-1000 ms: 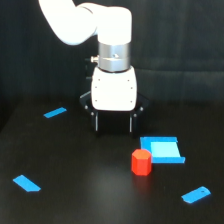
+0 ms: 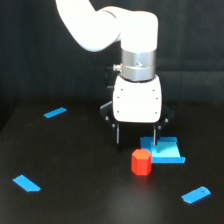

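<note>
A red block (image 2: 141,162), roughly six-sided in outline, stands on the black table right of centre. Behind it and to its right lies a blue square (image 2: 168,159) with a paler middle; the block overlaps its left front part in the view. My white gripper (image 2: 137,141) points down above and slightly behind the block. Its two dark fingers are spread apart, and nothing shows between them. How high the fingertips are over the table is hard to tell.
Blue strips mark the table at the back left (image 2: 55,112), front left (image 2: 26,184) and front right (image 2: 196,195). Between them the dark surface is otherwise bare, with wide free room on the left. A dark curtain hangs behind.
My arm and gripper have moved right and somewhat lower or nearer, toward the red block. The fingers remain apart. The block and blue square have stayed where they were.
</note>
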